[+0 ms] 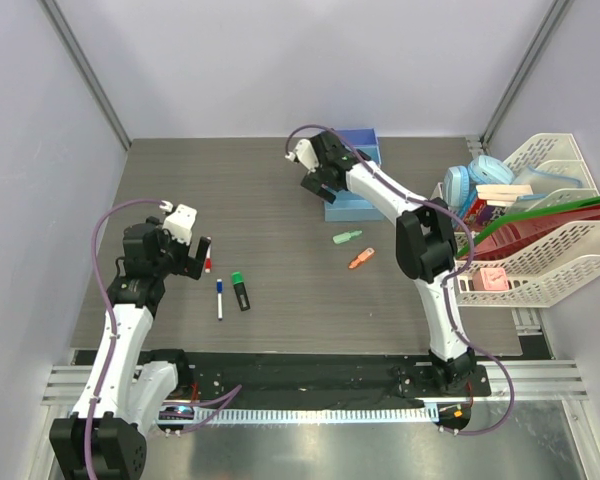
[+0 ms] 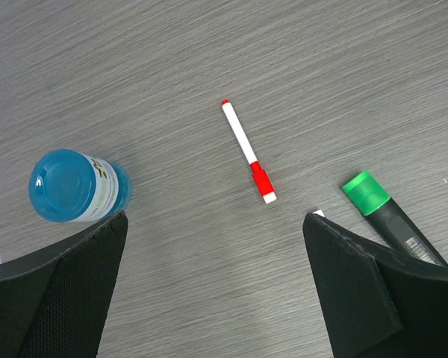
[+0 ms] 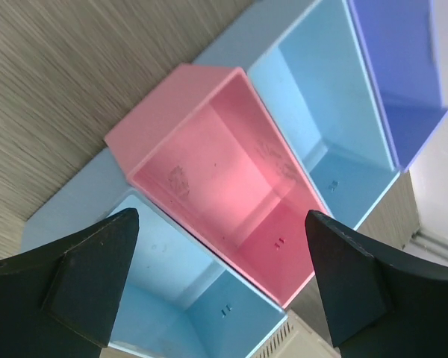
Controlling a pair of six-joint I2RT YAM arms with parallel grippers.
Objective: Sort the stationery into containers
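Observation:
A row of joined bins, dark blue, light blue and pink, fills the right wrist view; the bins in sight look empty. Over their left side my right gripper is open, nothing between its fingers. My left gripper also stands open above the left of the table. Below it lie a white-and-red marker and a black highlighter with a green cap. A blue-lidded bottle is at the left of the left wrist view. A blue-capped marker lies beside the highlighter.
Small green and orange items lie in front of the bins. White baskets with folders and boxes stand at the right edge. The middle of the table is clear.

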